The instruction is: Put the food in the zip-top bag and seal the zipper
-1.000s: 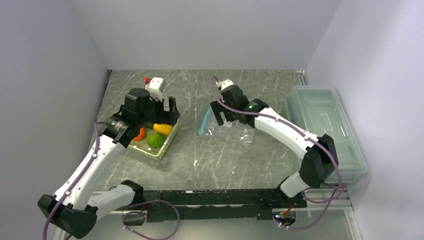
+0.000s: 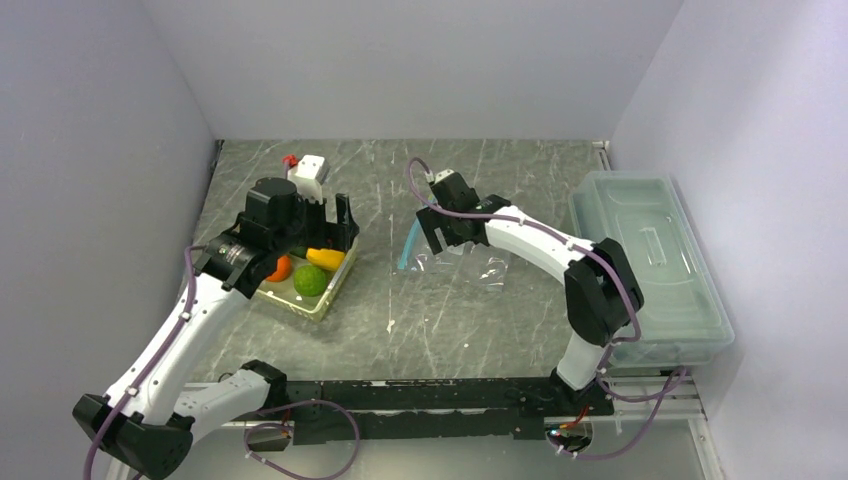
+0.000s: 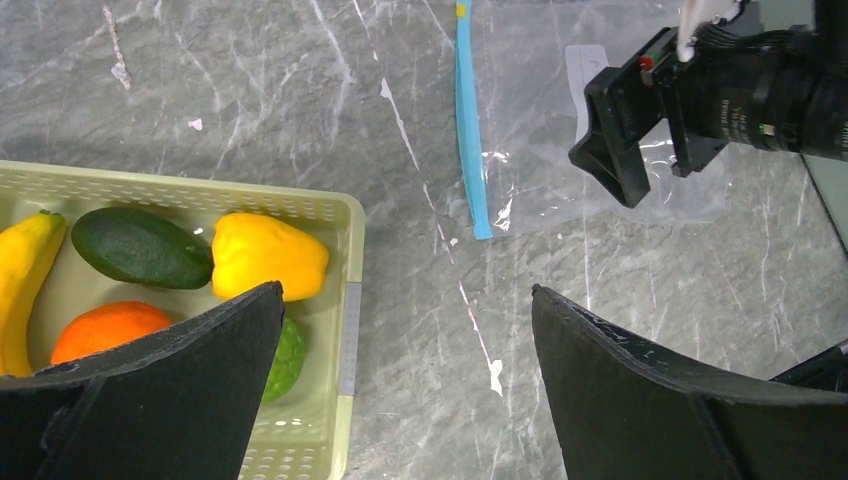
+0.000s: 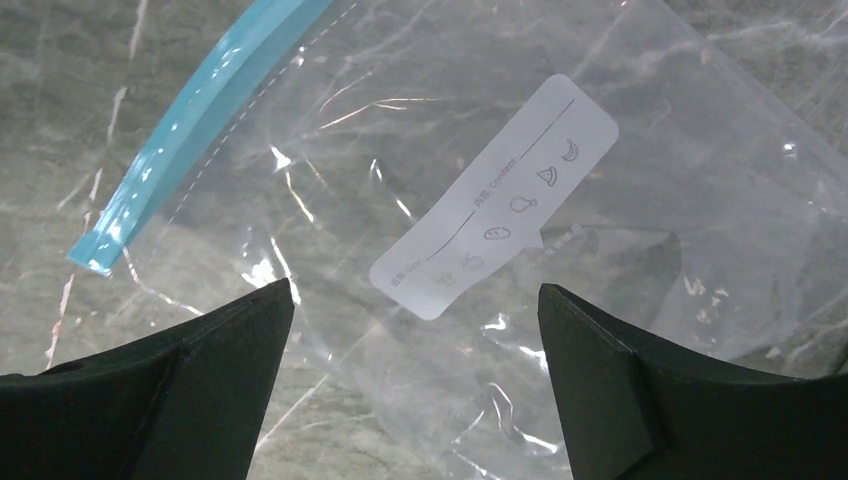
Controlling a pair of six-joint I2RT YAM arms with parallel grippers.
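Note:
A clear zip top bag (image 4: pixel 690 170) with a blue zipper strip (image 3: pixel 469 130) and a white label (image 4: pixel 500 195) lies flat and empty on the table. My right gripper is open above the bag, holding nothing. To the left, my left gripper hangs open beside and above the basket, also empty. The basket (image 3: pixel 353 250) holds a yellow pepper (image 3: pixel 265 255), a dark green avocado-like piece (image 3: pixel 140 247), a long yellow piece (image 3: pixel 28 280), an orange one (image 3: pixel 110 328) and a round green one (image 3: pixel 286 362), the last two partly hidden by a finger.
On the right stands a large clear lidded bin (image 2: pixel 650 260) against the wall. Bare grey tabletop (image 2: pixel 390 310) lies between basket and bag and along the front. A small red item (image 2: pixel 290 160) shows behind the left arm.
The right arm's elbow has swung left, and its gripper has shifted slightly over the bag. My left arm, the basket and the bag look unmoved.

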